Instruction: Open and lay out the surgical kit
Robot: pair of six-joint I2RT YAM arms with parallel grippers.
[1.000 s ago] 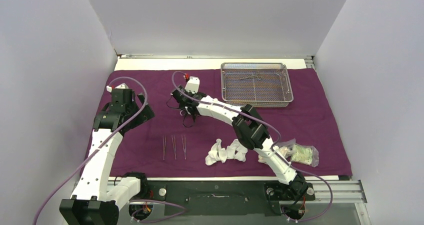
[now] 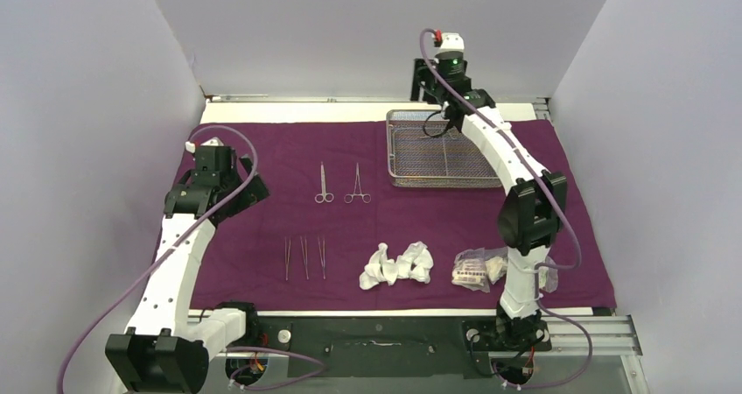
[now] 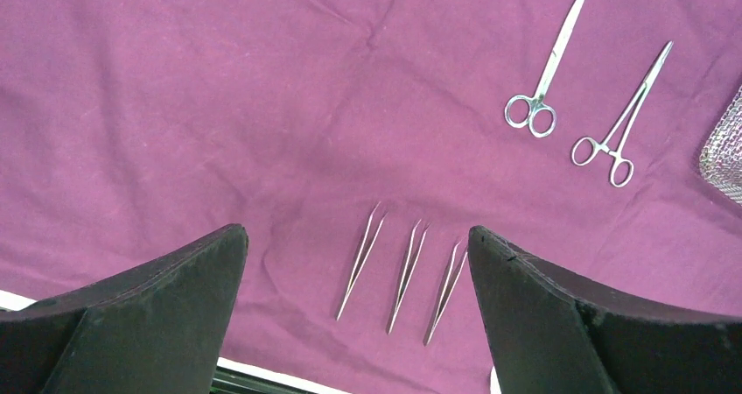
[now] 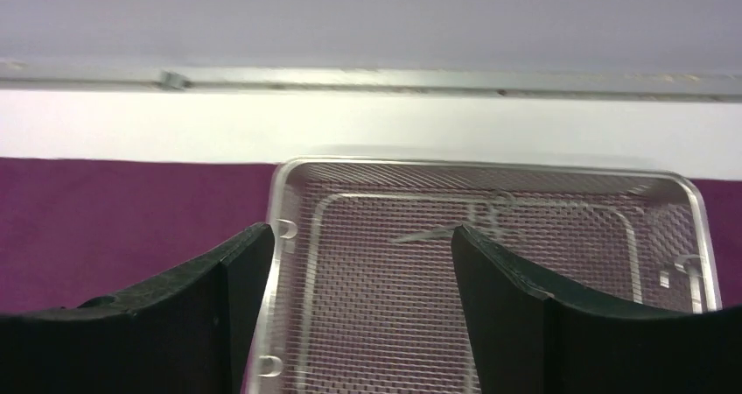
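Scissors (image 2: 322, 196) and a clamp (image 2: 357, 196) lie on the purple drape beside three tweezers (image 2: 305, 258). A wire tray (image 2: 402, 175) stands at the back right; in the right wrist view (image 4: 278, 298) a blurred instrument (image 4: 424, 236) lies inside it. My left gripper is open above the drape at the left, nothing between its fingers. My right gripper is open over the tray's back area, the instrument partly near its right finger.
White gloves (image 2: 394, 270) lie at front centre. Plastic-bagged packets (image 2: 471, 271) lie at front right, partly under the right arm. The drape's left middle is clear.
My right arm has swung from over the scissors and clamp to the back right over the tray, uncovering both instruments on the drape. The left arm is nearly still.
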